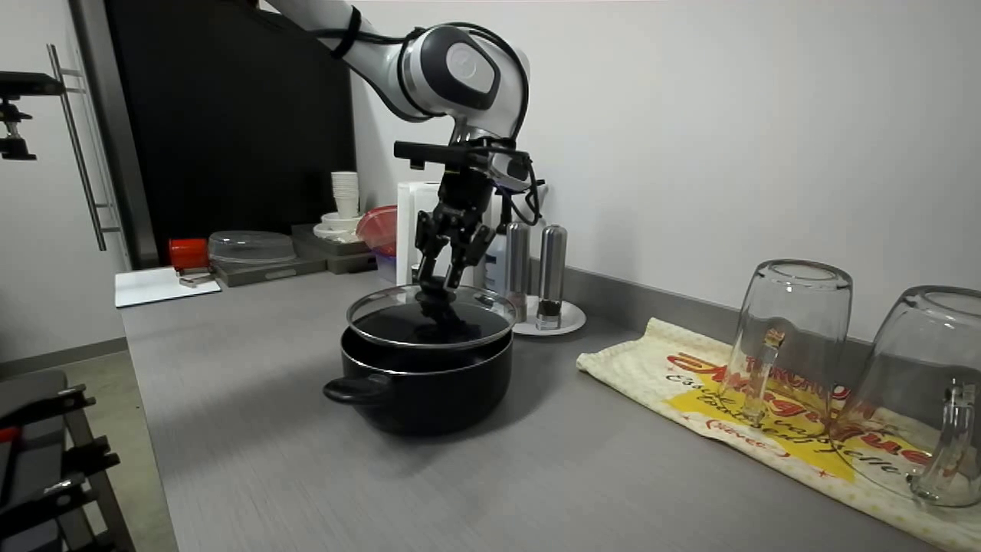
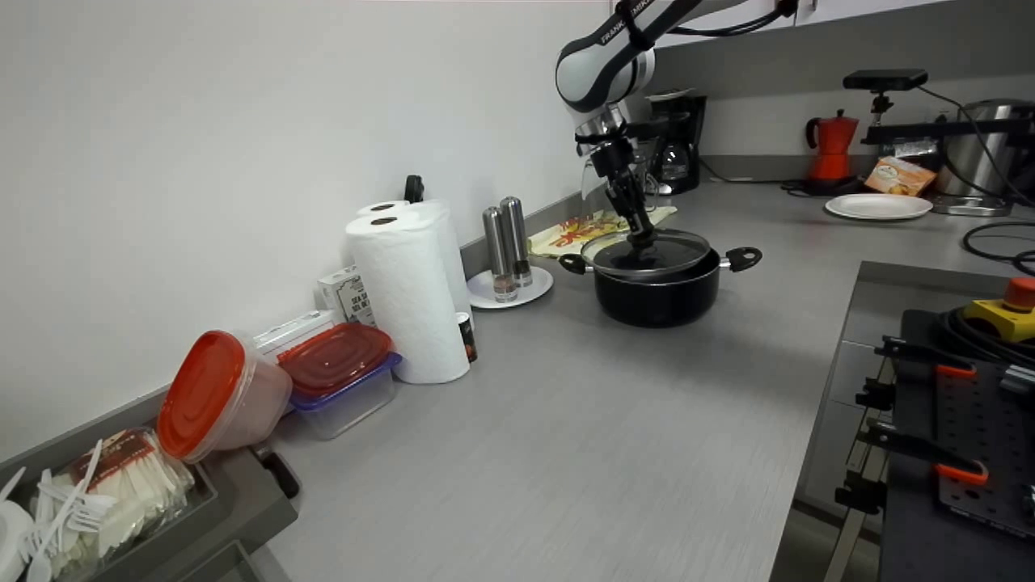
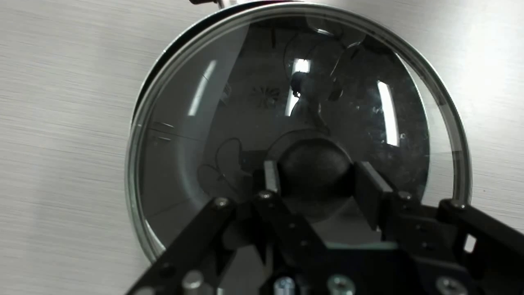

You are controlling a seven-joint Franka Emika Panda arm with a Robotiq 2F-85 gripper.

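My gripper is shut on the round black knob (image 3: 314, 159) of a glass lid (image 3: 265, 113) with a metal rim. In exterior view 1 the lid (image 1: 386, 317) hangs tilted just over the black pot (image 1: 441, 395), its far side close to the pot's rim and a dark gap showing at the near side. From above, the lid sits off-centre, with a strip of the pot's rim showing at the upper left. Two side handles stick out from the pot (image 2: 660, 301) in exterior view 2. Whether lid and rim touch anywhere, I cannot tell.
Behind the pot, two metal grinders (image 1: 552, 271) stand on a white plate (image 1: 570, 319) by the wall. To the right, upturned glass mugs (image 1: 791, 340) rest on a printed cloth (image 1: 644, 363). Paper towel rolls (image 2: 407, 301) stand farther along. The counter's front stretch is clear.
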